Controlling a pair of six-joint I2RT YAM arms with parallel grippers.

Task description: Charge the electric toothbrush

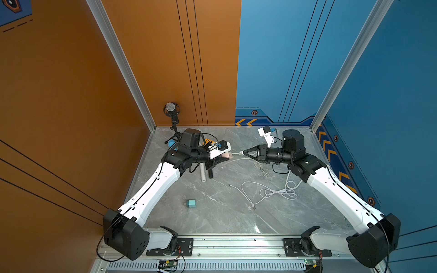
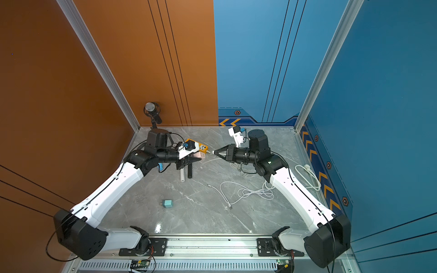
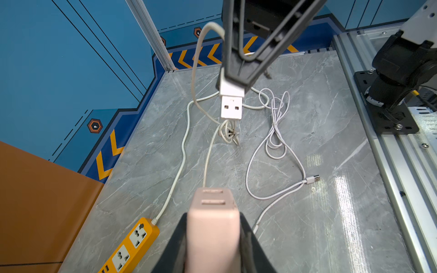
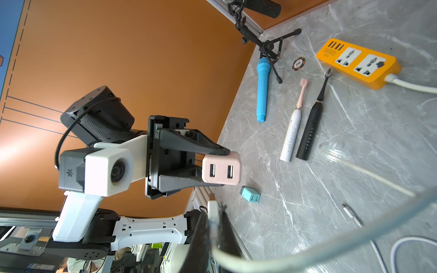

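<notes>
My left gripper [image 1: 223, 157] is shut on a pink USB charger block [image 4: 221, 168], raised over the table, two USB slots showing. Facing it, my right gripper [image 1: 244, 152] is shut on a white USB-A plug [image 3: 231, 107], its cable hanging down. Plug and block are apart. On the table lie a white toothbrush with pink head [image 4: 291, 134] and a black toothbrush [image 4: 310, 129], side by side.
An orange power strip [image 4: 348, 61], a blue cylinder [image 4: 262, 91], a microphone stand [image 4: 268, 45] and a small chip [image 4: 298, 63] are at the back left. A teal adapter [image 1: 191, 203] sits front left; loose white cables [image 1: 286, 191] lie right.
</notes>
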